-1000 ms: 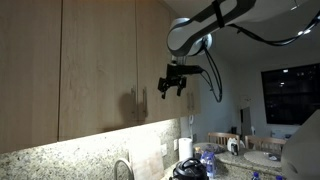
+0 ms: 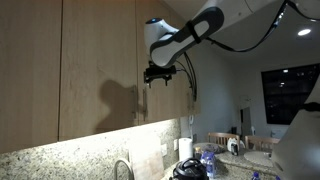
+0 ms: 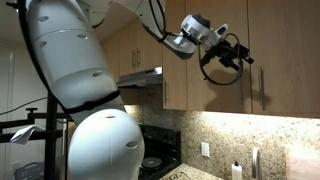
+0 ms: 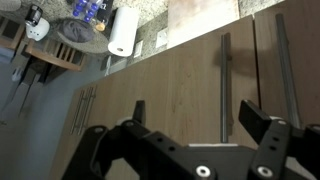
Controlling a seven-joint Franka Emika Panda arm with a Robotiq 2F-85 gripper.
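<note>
My gripper (image 2: 158,76) hangs at the front of the pale wood upper cabinet (image 2: 100,60), near its vertical door handles. In the wrist view both dark fingers stand well apart, with nothing held between them. One bar handle (image 4: 224,88) runs upright between the fingers in that picture, closer to the right one; contact cannot be made out. A second bar handle (image 4: 288,70) lies further right, across the seam between two doors. From the other side, a handle (image 3: 262,88) shows below and right of the gripper (image 3: 238,52). The doors look closed.
Below the cabinets is a speckled backsplash (image 3: 220,135) with a white bottle (image 3: 237,171) in front. A paper towel roll (image 4: 123,32) and blue-labelled bottles (image 4: 92,12) stand on the counter. A range hood (image 3: 140,82) is at the left.
Compared with about a second ago, my gripper has moved left in exterior view 1, along the cabinet front toward the handles, and slightly up. The cabinet doors have not visibly moved.
</note>
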